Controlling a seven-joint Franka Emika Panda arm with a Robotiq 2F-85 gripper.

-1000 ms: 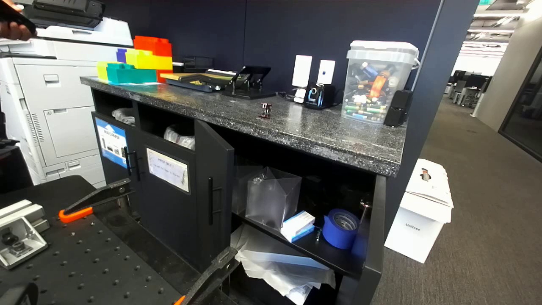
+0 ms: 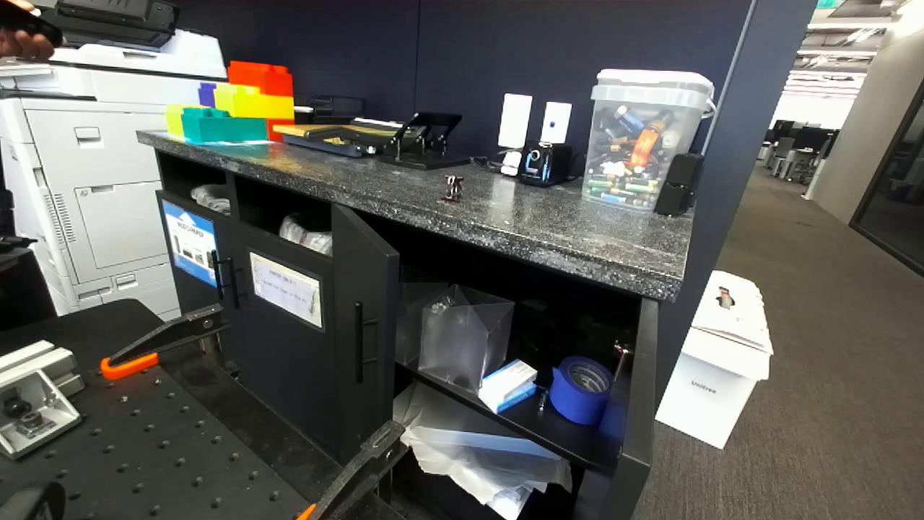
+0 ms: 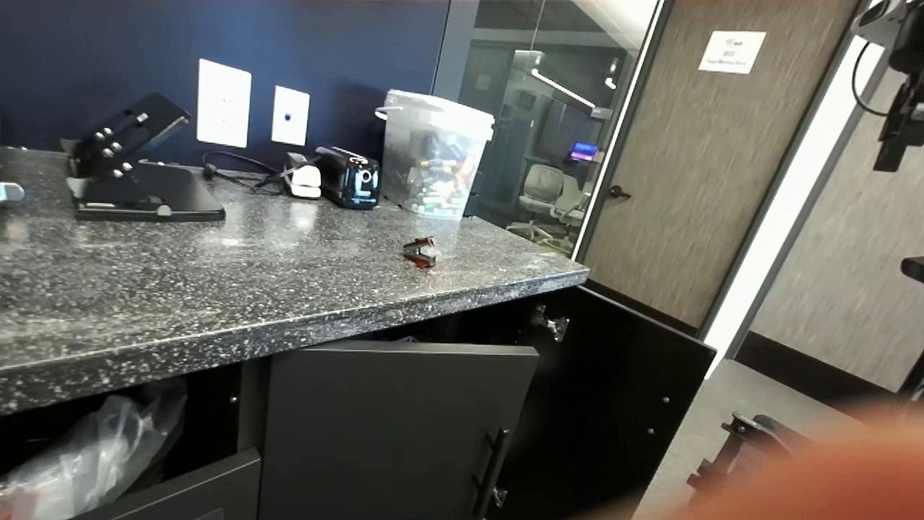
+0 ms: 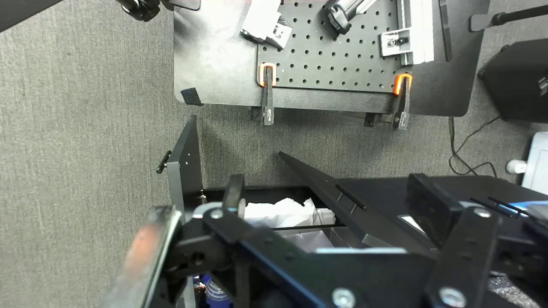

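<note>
In the wrist view my gripper stands open, its two black fingers wide apart with nothing seen between them. It is above the cabinet, whose two doors are swung open: the left door (image 2: 364, 329) and the right door (image 2: 639, 399). Inside, on the shelf, are a blue tape roll (image 2: 578, 400), a small white-and-blue box (image 2: 509, 386) and a clear bin (image 2: 468, 338). White crumpled wrapping (image 4: 282, 211) lies lower down. A small dark red staple remover (image 3: 421, 252) rests on the speckled counter (image 3: 260, 269). My gripper touches none of these that I can see.
A bucket of batteries (image 2: 645, 143), a black pencil sharpener (image 3: 349, 178), a folding stand (image 3: 130, 165) and coloured blocks (image 2: 251, 100) occupy the counter. Orange clamps (image 4: 267, 77) jut from my perforated table (image 4: 329, 61). A white carton (image 2: 715, 364) stands on the floor.
The cabinet, doors and items look the same. Only a person's hand holding a dark object at the upper left has shifted slightly.
</note>
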